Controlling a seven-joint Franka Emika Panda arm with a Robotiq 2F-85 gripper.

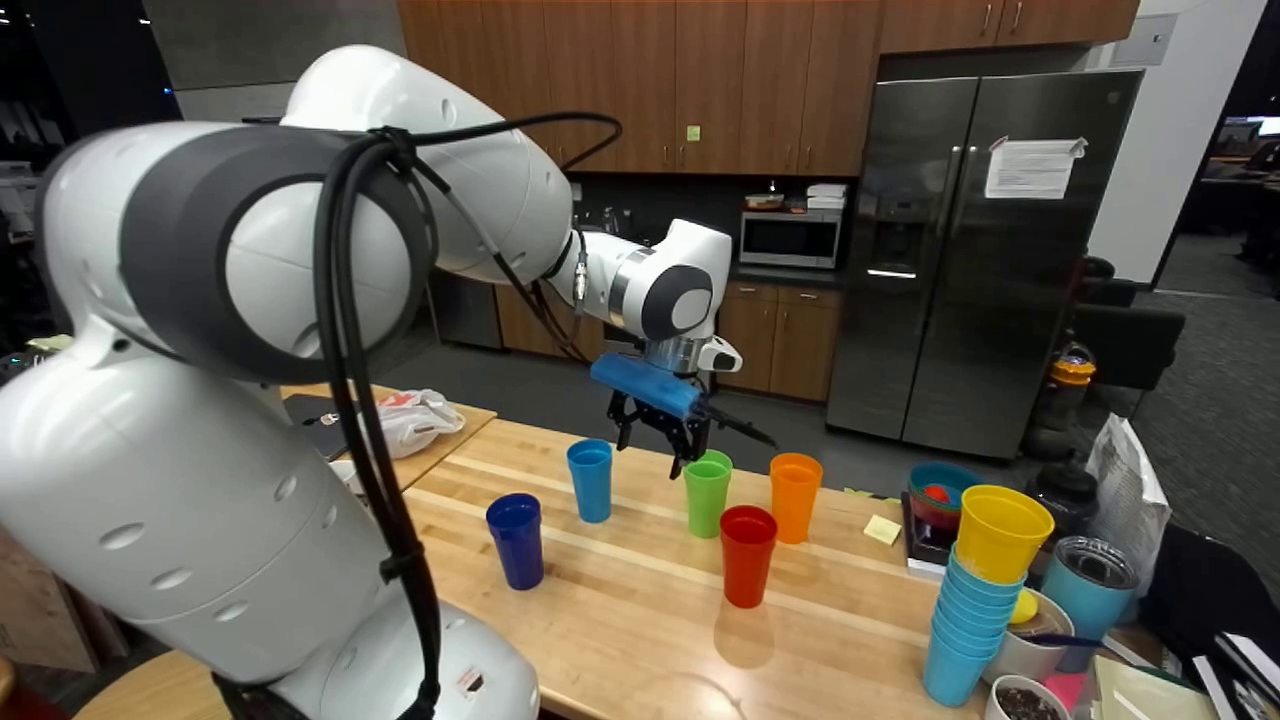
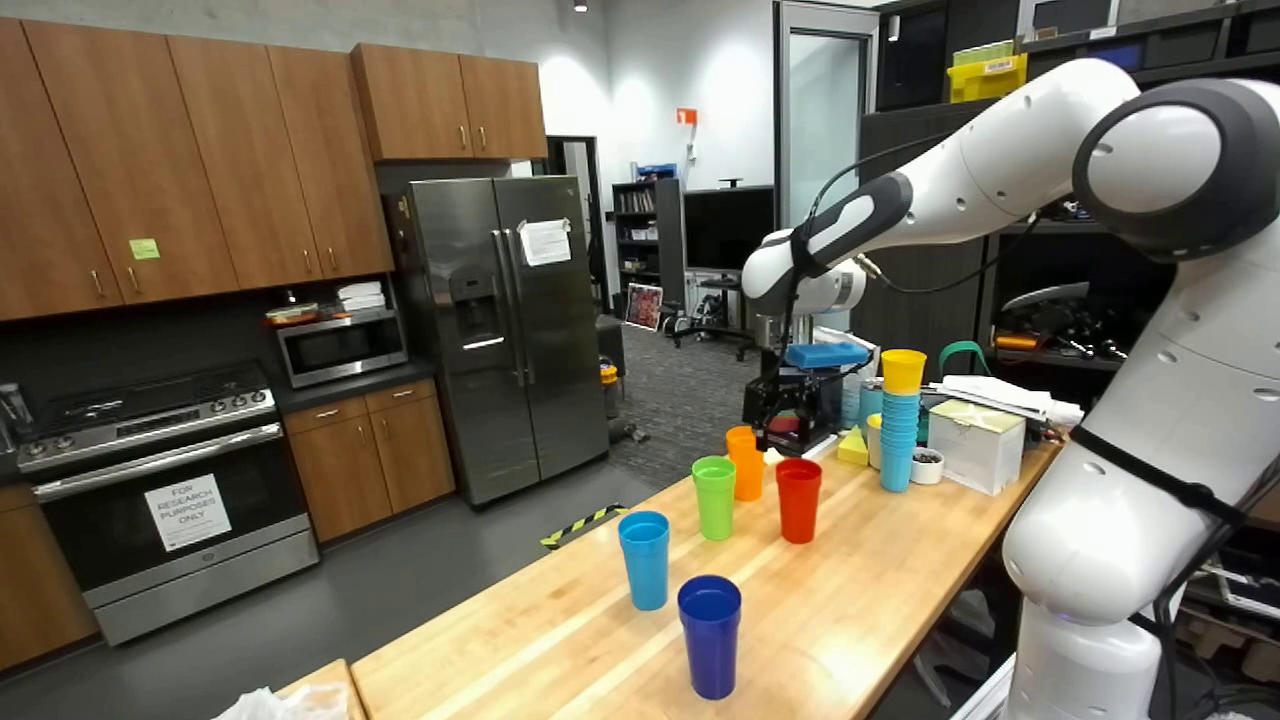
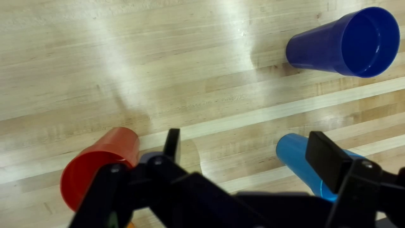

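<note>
My gripper (image 1: 649, 455) hangs above the far side of the table, fingers pointing down. In the wrist view its black fingers (image 3: 173, 146) stand wide apart with bare wood seen between them. Separate upright cups stand on the table: dark blue cup (image 1: 516, 542), light blue cup (image 1: 590, 482), green cup (image 1: 707, 498), orange cup (image 1: 794, 498) and red cup (image 1: 746, 558). In exterior view 1 the gripper appears between the light blue and green cups. One finger partly covers the light blue cup (image 3: 296, 154) in the wrist view; the green cup is mostly hidden there.
A stack of light blue cups (image 1: 963, 636) topped by a yellow cup (image 1: 1003, 534) stands at the table's right, amid bowls and other clutter. A white plastic bag (image 1: 416, 420) lies at the far left. The table's near middle is clear.
</note>
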